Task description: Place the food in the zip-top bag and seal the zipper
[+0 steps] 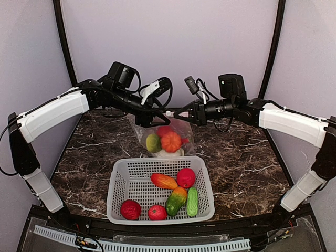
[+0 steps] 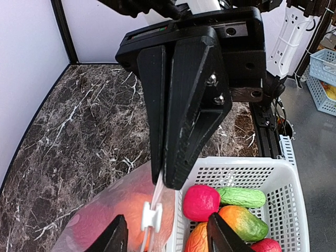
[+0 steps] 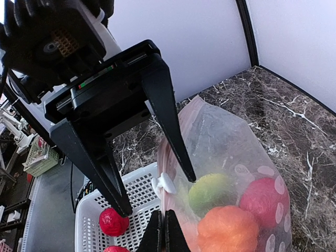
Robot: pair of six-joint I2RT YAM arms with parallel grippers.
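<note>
The clear zip top bag (image 1: 137, 131) hangs between my grippers, holding a green-yellow fruit (image 3: 211, 192), an orange pumpkin-like piece (image 3: 228, 229) and a red piece (image 3: 262, 202). My right gripper is shut on the bag's thin top edge. Beside those fingertips, the white zipper slider (image 2: 151, 216) sits on the edge. My left gripper (image 1: 164, 112) stands open around the slider; its two fingers are spread on either side, and the right wrist view shows the slider apart from both.
A white basket (image 1: 118, 181) in front of the bag contains several pieces of toy food, among them a green cucumber (image 1: 192, 201) and a papaya (image 1: 176, 201). Marble tabletop (image 1: 247, 163) is clear to both sides.
</note>
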